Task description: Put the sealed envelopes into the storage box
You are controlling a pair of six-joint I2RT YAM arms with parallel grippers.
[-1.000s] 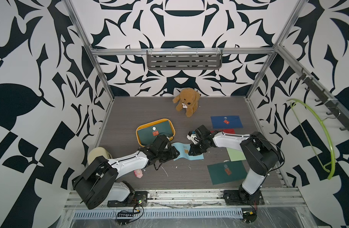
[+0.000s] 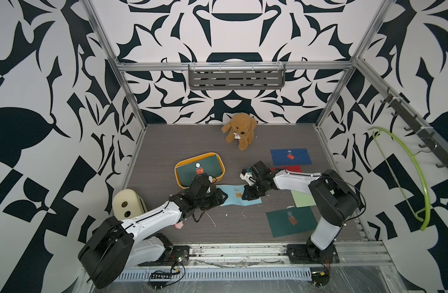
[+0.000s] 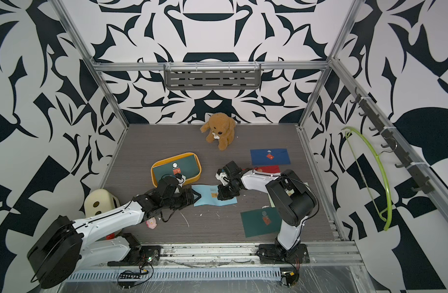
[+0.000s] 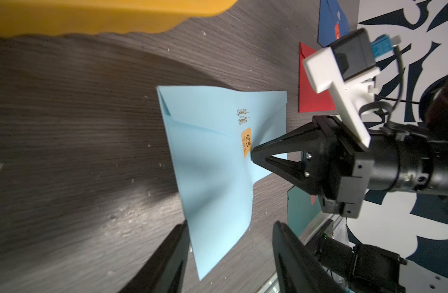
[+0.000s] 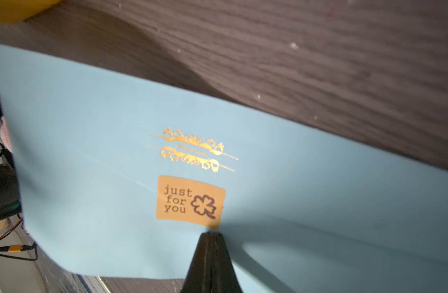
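Note:
A light blue envelope (image 2: 228,190) with an orange sticker lies bowed on the table, its left end raised. My left gripper is open, with the raised end of the envelope (image 4: 209,171) reaching between its fingers. My right gripper is shut, fingertips against the envelope just below the sticker (image 5: 190,201); nothing shows between them. Behind the left gripper stands the yellow-rimmed storage box (image 2: 177,175), holding a dark green envelope (image 2: 187,174). On the right lie a blue envelope (image 2: 282,155), a red envelope (image 2: 293,168), a pale green envelope (image 2: 303,199) and another dark green envelope (image 2: 282,225).
A brown plush dog (image 2: 242,128) sits at the back. At the left front are a cream object (image 2: 128,202) and a small pink item (image 2: 179,224). The right arm partly covers the red and pale green envelopes. Bare table (image 2: 170,141) shows at the back left.
My left gripper has shifted slightly left and its arm has swung outward and down. The envelope's left end looks flatter and shows a little further left. My right gripper stays in place.

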